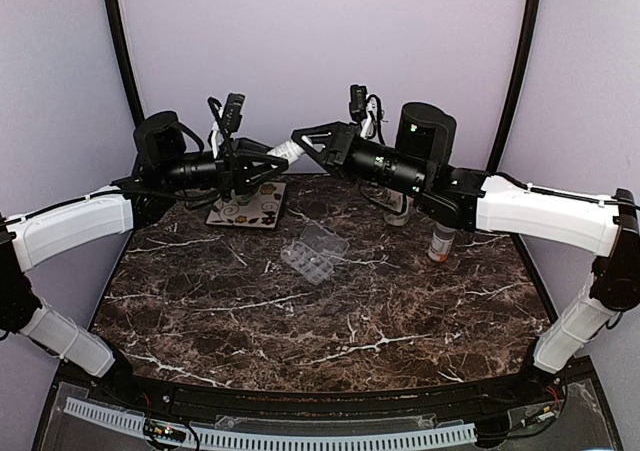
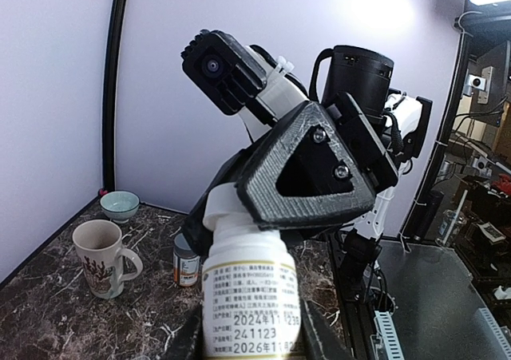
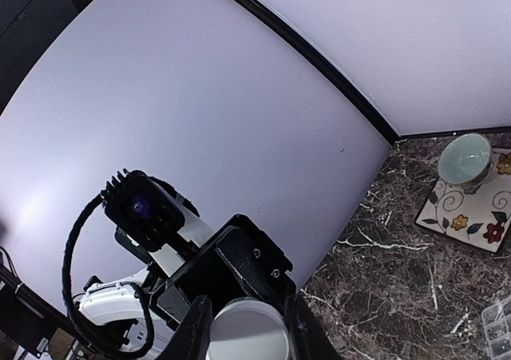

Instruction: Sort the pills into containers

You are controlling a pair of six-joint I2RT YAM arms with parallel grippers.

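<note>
Both grippers meet in the air above the back of the table around a white pill bottle (image 1: pixel 287 152). My left gripper (image 1: pixel 277 157) is shut on its body; in the left wrist view the printed label (image 2: pixel 249 304) faces the camera. My right gripper (image 1: pixel 309 139) is shut at the bottle's white cap (image 3: pixel 247 332), which fills the space between its fingers in the right wrist view. A clear compartment pill box (image 1: pixel 307 262) lies open on the table below, its contents too small to tell.
A floral board (image 3: pixel 449 212) with a pale bowl (image 3: pixel 465 159) is at back left. A mug (image 2: pixel 97 260), another bowl (image 2: pixel 119 206) and a labelled bottle (image 1: pixel 440 241) stand at the right. The table's front (image 1: pixel 330 331) is clear.
</note>
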